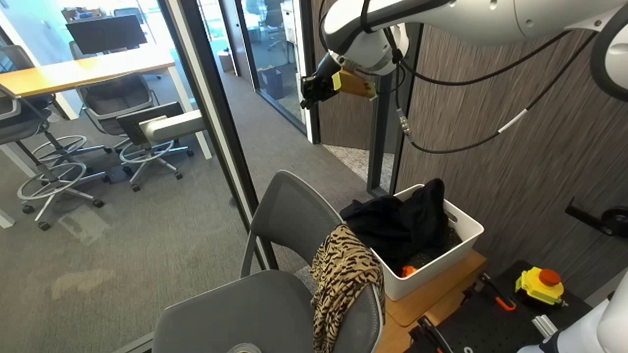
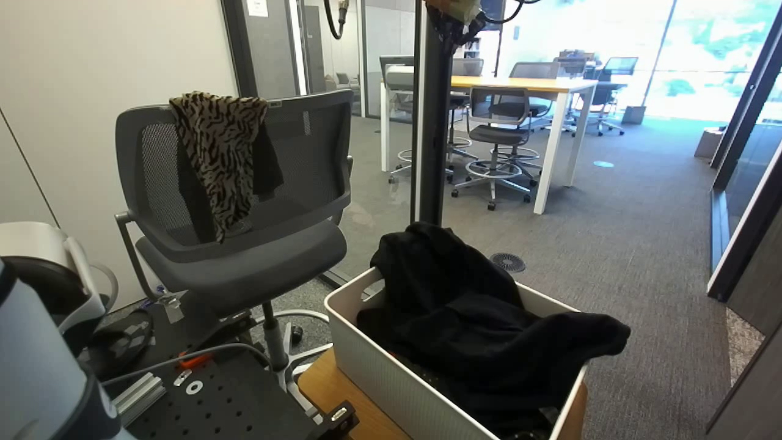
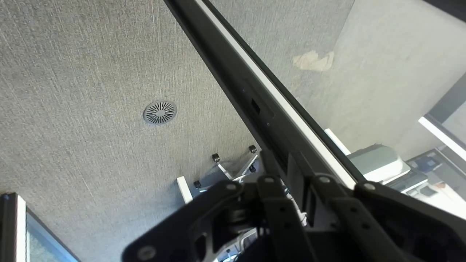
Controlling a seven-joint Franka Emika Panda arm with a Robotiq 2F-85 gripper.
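Note:
High above the floor, my gripper [image 1: 307, 101] hangs well clear of the chair and the basket. In the wrist view its dark fingers [image 3: 298, 177] are close together, and nothing shows between them. A tiger-striped cloth [image 1: 346, 276] drapes over the backrest of the grey chair [image 1: 235, 315]; exterior view 2 shows the same cloth [image 2: 222, 157] hanging down the mesh back. Black cloth [image 2: 469, 315] lies heaped in the white basket [image 1: 432, 265], spilling over its rim. A small orange thing [image 1: 408, 270] peeks out beneath the black cloth.
A glass partition with a dark post [image 2: 431, 146] stands beyond the chair. The basket rests on a wooden surface [image 1: 412, 312] beside a black perforated board [image 2: 212, 403] carrying a yellow emergency-stop box [image 1: 539, 286]. A wood-grain wall [image 1: 500, 176] rises at the right. Open carpet lies beyond the basket.

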